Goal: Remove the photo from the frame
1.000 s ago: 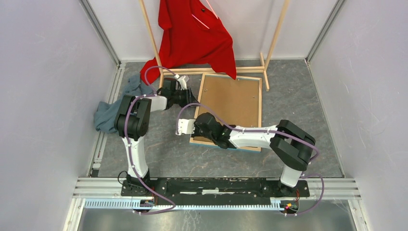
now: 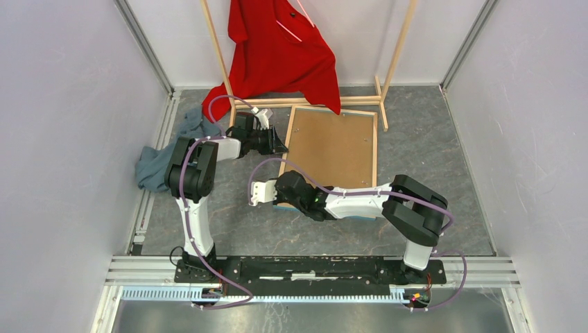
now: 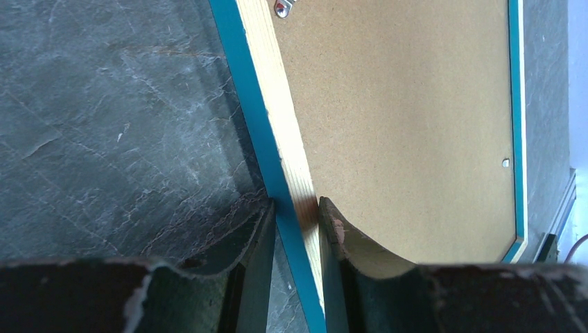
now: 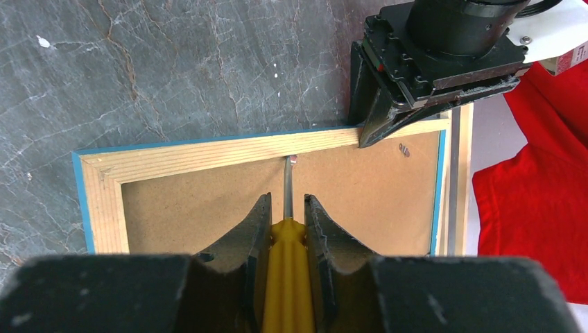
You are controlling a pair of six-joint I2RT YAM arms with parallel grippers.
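Note:
The photo frame [image 2: 329, 146] lies face down on the floor, its brown backing [image 3: 402, 132] held in a wooden border with blue outer edge and small metal tabs [image 3: 283, 8]. My left gripper is at the left side of the frame, its fingertips on either side of the wooden rail. My right gripper is shut on a tool with a yellow handle [image 4: 288, 277]; its metal shaft reaches a small tab at the inner edge of that same rail, below the left gripper along it. The photo itself is hidden.
A red garment [image 2: 277, 55] hangs from a wooden rack [image 2: 399, 41] behind the frame. A blue-grey cloth [image 2: 152, 166] lies at the left. Bare floor [image 2: 423, 139] is clear to the right.
The left arm looks unchanged.

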